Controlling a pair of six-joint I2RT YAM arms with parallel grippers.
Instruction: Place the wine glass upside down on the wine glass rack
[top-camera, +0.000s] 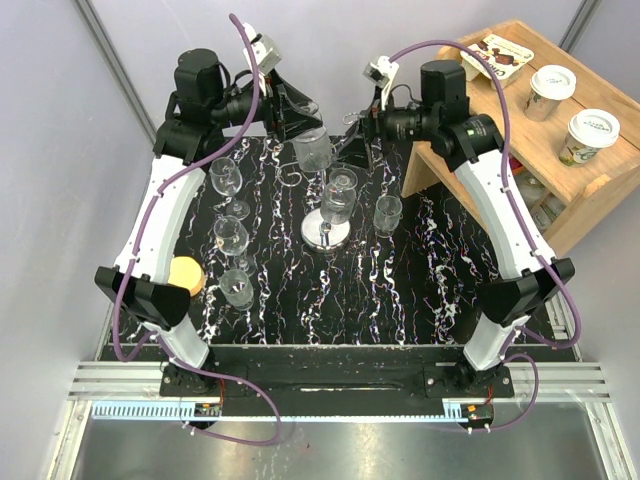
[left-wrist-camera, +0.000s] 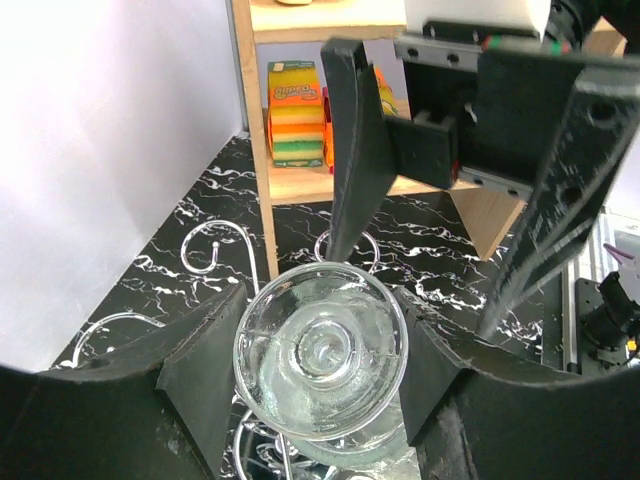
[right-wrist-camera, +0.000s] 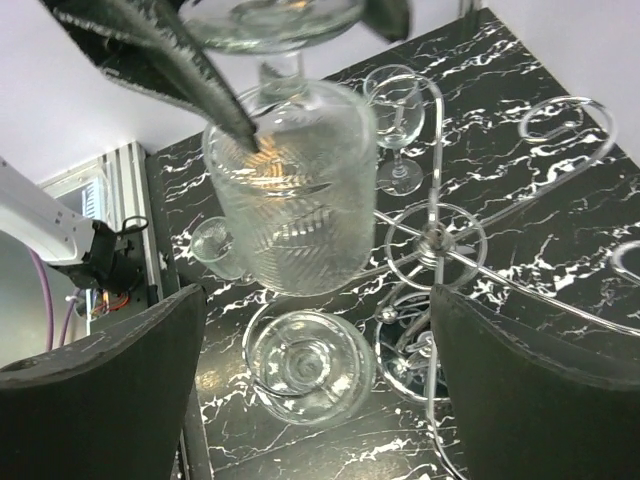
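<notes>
My left gripper (top-camera: 298, 118) is shut on a wine glass (top-camera: 313, 152) held upside down above the wire rack (top-camera: 326, 236); in the left wrist view its round foot (left-wrist-camera: 320, 350) sits between the fingers. In the right wrist view the bowl (right-wrist-camera: 295, 215) hangs over the rack's arms and rings (right-wrist-camera: 436, 245). My right gripper (top-camera: 362, 138) is open beside the held glass, with nothing in its grip. Another glass (top-camera: 339, 195) is low on the rack.
Several glasses (top-camera: 231, 238) stand along the left, a stemmed one right of the rack. A wooden shelf (top-camera: 545, 200) with cups fills the right. The front of the black tabletop is clear.
</notes>
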